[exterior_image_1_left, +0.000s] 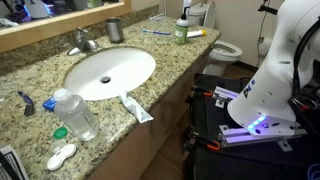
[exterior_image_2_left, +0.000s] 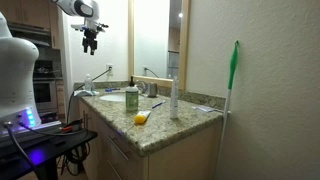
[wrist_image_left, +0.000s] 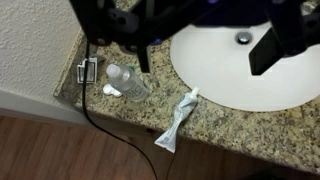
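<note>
High above the counter, my gripper (exterior_image_2_left: 90, 44) hangs in the second exterior view, open and apart from everything on it. From the wrist view, the gripper has its dark fingers spread wide over the white sink (wrist_image_left: 217, 77). A white tube (wrist_image_left: 178, 118) lies on the speckled counter at the sink's front edge; the first exterior view shows the same tube (exterior_image_1_left: 135, 108). To its left stands a clear bottle (exterior_image_1_left: 75, 115). No object is between the fingers. The gripper is out of frame in the first exterior view.
A metal cup (exterior_image_1_left: 114, 30) and faucet (exterior_image_1_left: 82, 42) are behind the sink. At the counter's other end stand a green-liquid bottle (exterior_image_2_left: 131, 95) and a tall pale bottle (exterior_image_2_left: 173, 100), with an orange item (exterior_image_2_left: 140, 119) close by. A black cable (wrist_image_left: 113, 128) crosses the lower left.
</note>
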